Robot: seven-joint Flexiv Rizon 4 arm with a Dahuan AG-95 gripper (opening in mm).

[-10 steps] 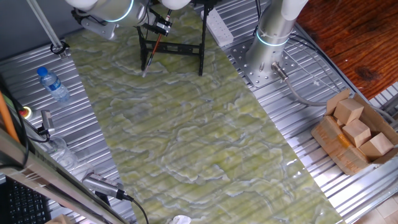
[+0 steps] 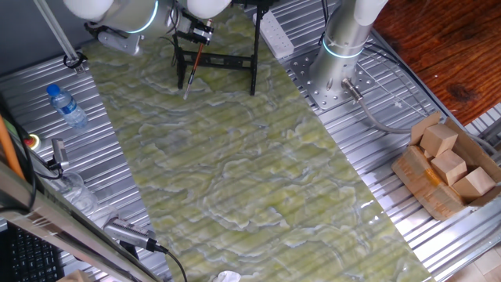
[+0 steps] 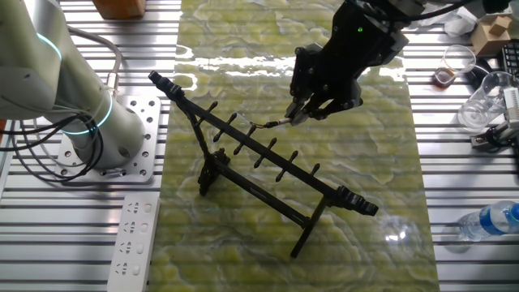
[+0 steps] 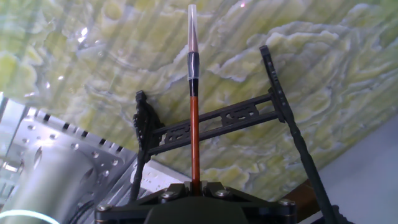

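A brush with a reddish-brown handle (image 4: 194, 137), a dark ferrule and a clear-capped tip is held in my gripper, which is shut on the handle end. In the wrist view it points straight away from me, passing in front of the crossbar of a black rack (image 4: 227, 118). From exterior view 1, the gripper (image 2: 203, 33) is at the rack's upper left, with the brush (image 2: 196, 63) slanting down across it. Exterior view 2 shows the gripper (image 3: 315, 112) above the mat beside the pegged top bar (image 3: 268, 152); a short part of the brush shows near the pegs, contact unclear.
A white power strip (image 2: 274, 35) and a robot base (image 2: 333, 74) stand right of the rack. Far right is a cardboard box (image 2: 427, 184) with wooden blocks. A water bottle (image 2: 67, 106) stands at left. Most of the green marbled mat (image 2: 235, 172) is clear.
The arm and gripper have shifted slightly to the left in exterior view 1. The brush's tip has moved a little right and down, so it hangs slightly steeper. The rack stays put.
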